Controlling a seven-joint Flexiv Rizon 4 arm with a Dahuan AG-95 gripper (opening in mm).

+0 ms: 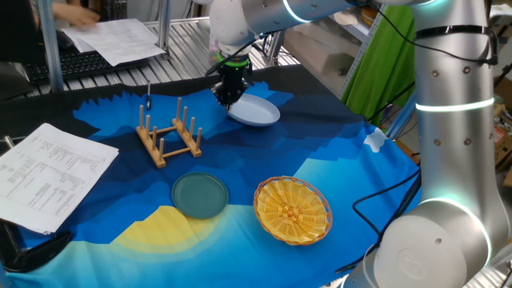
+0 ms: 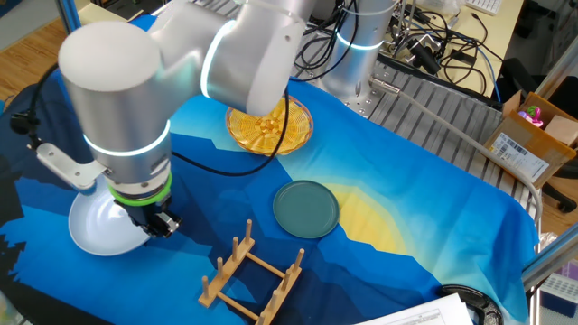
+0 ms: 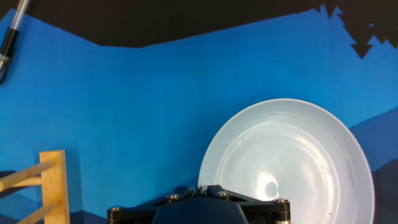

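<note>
A white plate (image 1: 256,111) lies at the back of the blue cloth. My gripper points down at its rim, on the side facing the wooden rack. The fingers look drawn close together in the wrist view, with the rim of the white plate (image 3: 286,158) passing right at their tips. Whether the rim is between them or just beneath is hidden. From the other side, the gripper (image 2: 167,226) also appears at the edge of the white plate (image 2: 95,226). The wooden peg rack (image 1: 170,142) stands empty, apart from the gripper.
A green plate (image 1: 200,195) and a yellow woven basket (image 1: 293,210) rest nearer the front. A pen (image 1: 148,98) lies behind the rack. Papers (image 1: 52,176) cover the left side. Bare cloth separates the rack from the white plate.
</note>
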